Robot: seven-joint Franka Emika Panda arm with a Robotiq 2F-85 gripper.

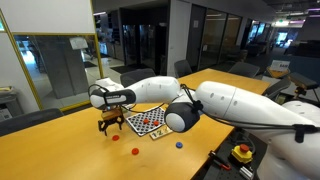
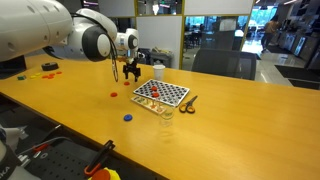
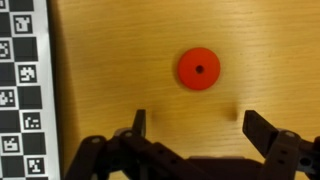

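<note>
My gripper stands open over the wooden table, nothing between its fingers. Ahead of the fingertips in the wrist view, a flat red disc (image 3: 198,69) with a small dark centre lies on the table. From the first exterior view, the gripper (image 1: 112,123) hangs low beside the board, a red disc (image 1: 116,138) close by on its near side. A second red disc (image 1: 136,151) lies farther from it. The patterned black-and-white board (image 3: 22,130) runs along the left of the wrist view; red pieces (image 2: 155,93) stand on it in the second exterior view.
Alongside the board lies a wooden strip with small pieces (image 2: 148,105). A blue disc (image 2: 128,118), scissors (image 2: 188,103), a clear glass (image 2: 166,117) and a white cup (image 2: 158,73) are also on the table. The table's left side (image 1: 60,150) is clear.
</note>
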